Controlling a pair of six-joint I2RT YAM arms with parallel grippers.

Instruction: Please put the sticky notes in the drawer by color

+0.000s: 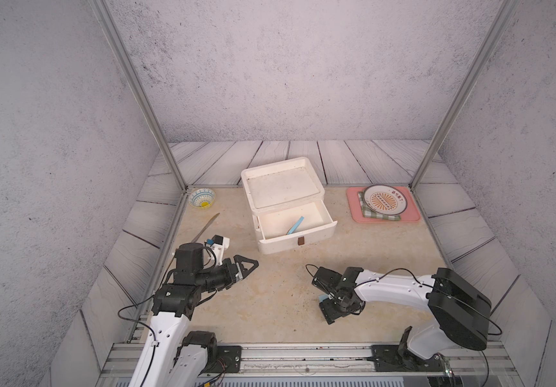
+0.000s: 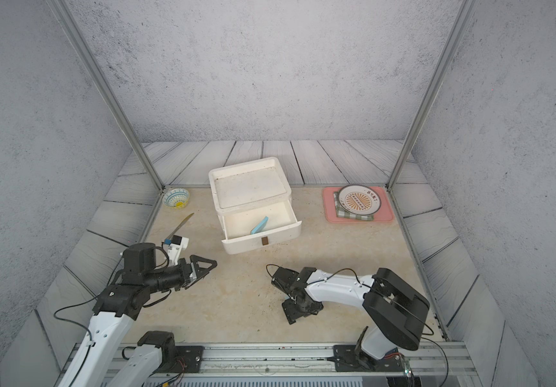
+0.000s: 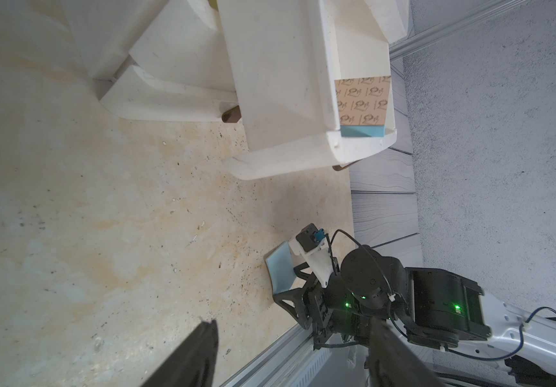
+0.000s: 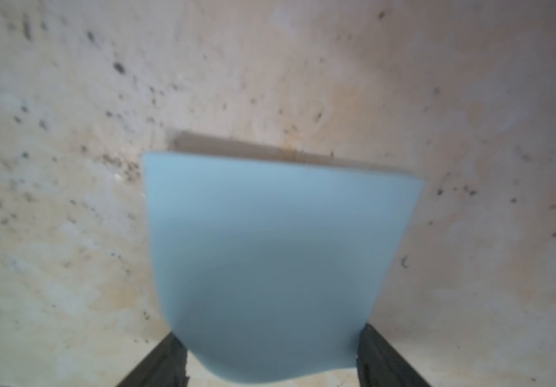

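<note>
My right gripper is low over the table at front right, its fingers at either side of a light blue sticky note pad (image 4: 278, 251); whether they grip it I cannot tell. In the top left view my left gripper (image 1: 250, 265) hangs at the left, open and empty, below the white drawer unit (image 1: 282, 180). The drawer (image 1: 297, 241) is pulled out, with a blue item (image 1: 295, 224) inside. In the left wrist view a pad (image 3: 362, 103) with printed tan face and blue edge sits in a white compartment.
A pink tray (image 1: 355, 206) with plate and cloth is at the back right, a patterned bowl (image 1: 201, 197) at the back left. A knife (image 1: 208, 224) lies at the left. The table's middle front is mostly clear.
</note>
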